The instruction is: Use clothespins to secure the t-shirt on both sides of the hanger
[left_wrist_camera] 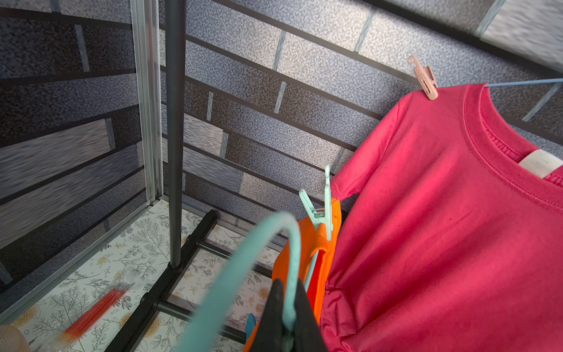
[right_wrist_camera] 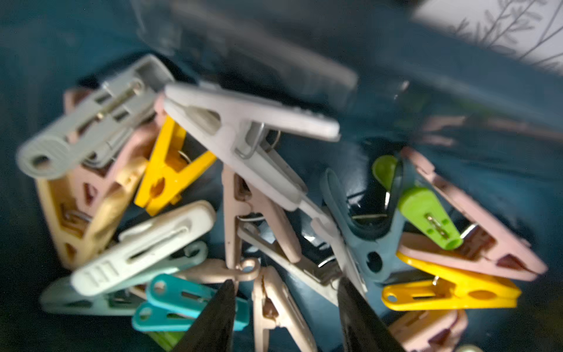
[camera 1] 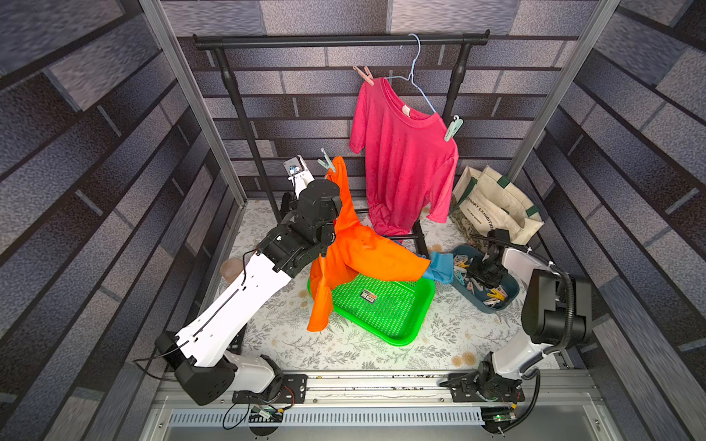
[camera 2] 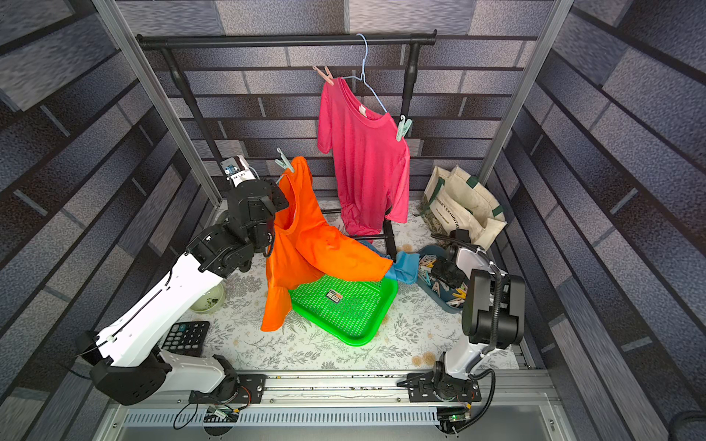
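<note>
An orange t-shirt hangs at the left, draped down over the green tray. A pale green clothespin sits on its far shoulder, beside the collar. My left gripper is shut on the pale teal hanger, whose hook curves up close to the camera. The left arm covers the shirt's near shoulder in both top views. Over at the right, my right gripper is down in the blue bin, part open above mixed clothespins. A beige clothespin lies between its fingertips in the image, not visibly gripped.
A pink t-shirt hangs from the black rack, with a pink clothespin and a green clothespin on its shoulders. The green tray lies in the middle. Behind the bin stands a cloth bag.
</note>
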